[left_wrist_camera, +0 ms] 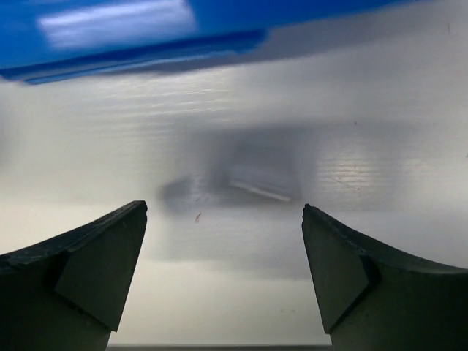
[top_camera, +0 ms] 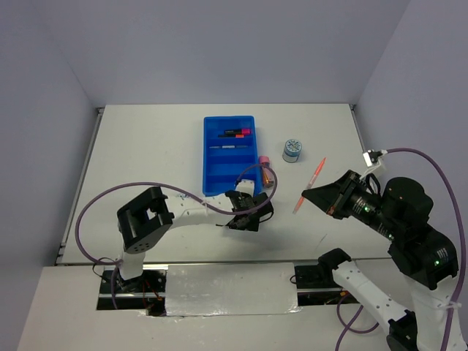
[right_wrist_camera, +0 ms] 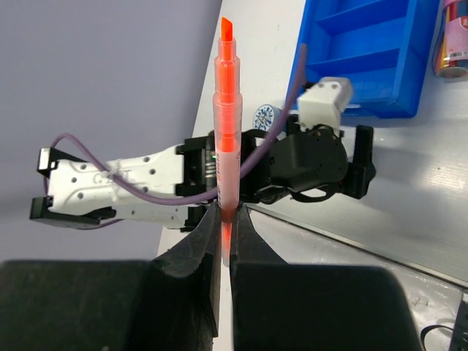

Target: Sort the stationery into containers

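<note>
An orange marker (top_camera: 310, 185) in a clear barrel hangs above the right part of the table. My right gripper is shut on its lower part, and the orange tip points up in the right wrist view. The blue tray (top_camera: 221, 172) stands mid-table; black, red and pink markers (top_camera: 235, 133) and a slim pen (top_camera: 229, 146) lie in its far compartments. In front of the tray, my left gripper is open, with only the white tabletop below and between its fingers. The tray's blue edge (left_wrist_camera: 219, 18) crosses the top of the left wrist view.
A pink-topped tube of coloured pencils (top_camera: 267, 174) lies against the tray's right side. A round blue-and-white container (top_camera: 292, 151) stands farther right. The left arm covers the tray's near end; the table's left side is bare but for another round blue-and-white container beside the arm.
</note>
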